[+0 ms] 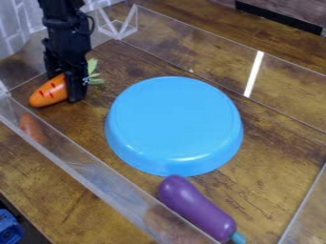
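The black gripper (69, 78) is low at the upper left, directly over an orange toy carrot (49, 93) with green leaves, its fingers down around the carrot's upper part. Whether they are closed on it is not clear. A blue upturned plate or disc (174, 121) lies in the middle. A purple toy eggplant (193, 208) lies at the bottom right.
Clear plastic walls (114, 189) bound the wooden surface. The carrot lies beside the left wall. The wood to the right of the blue disc is free.
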